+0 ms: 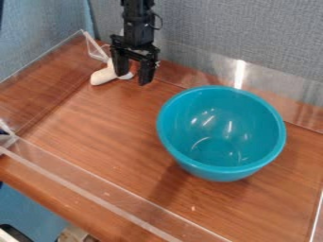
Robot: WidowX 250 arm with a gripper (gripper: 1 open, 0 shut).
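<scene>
My gripper [134,66] is at the back left of the wooden tray, open, its dark fingers low near the floor on either side of a small gap. A white elongated object [104,76] lies beside and partly behind it; I cannot tell whether the fingers touch it. A large teal bowl [222,132] stands on the right, apart from the gripper and empty.
Clear plastic walls edge the wooden floor [101,151], with grey and blue padded panels behind. The middle and front left of the floor are free. A small light object at the left edge is too cut off to identify.
</scene>
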